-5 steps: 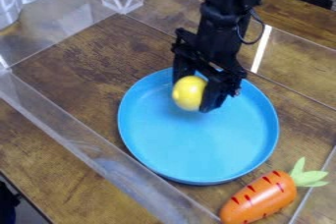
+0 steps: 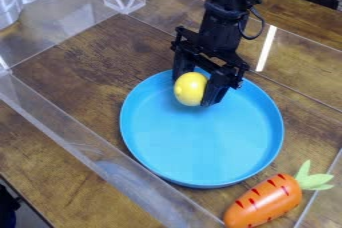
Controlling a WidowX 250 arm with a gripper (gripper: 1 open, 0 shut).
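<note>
My black gripper reaches down from the top centre, closed around a yellow round object over the upper part of a blue plate. The fingers are dark and partly hide the object; whether it rests on the plate or hangs just above it, I cannot tell.
A toy carrot with green leaves lies outside the plate at the lower right. Clear plastic walls edge the wooden surface, which is bare to the left of the plate.
The gripper and yellow object have shifted slightly, a little higher in the picture than where they were about a second ago. The plate and carrot are unmoved.
</note>
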